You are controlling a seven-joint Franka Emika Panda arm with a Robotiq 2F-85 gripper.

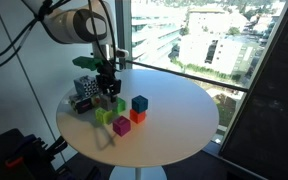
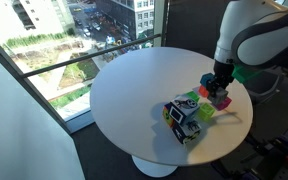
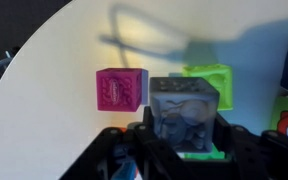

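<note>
In the wrist view a grey block sits between the fingers of my gripper, which is shut on it. It hangs over the table, close to a yellow-green block and to the right of a magenta block. Part of a green block shows below the held block, mostly covered by it. From exterior view 1, the gripper is above and just behind the yellow-green block, with the green block to its right. The magenta block lies nearer the front.
A blue block rests on a red block to the right of the green one. Several boxes, including a dark patterned one, stand left of the gripper. The right half of the white table is clear.
</note>
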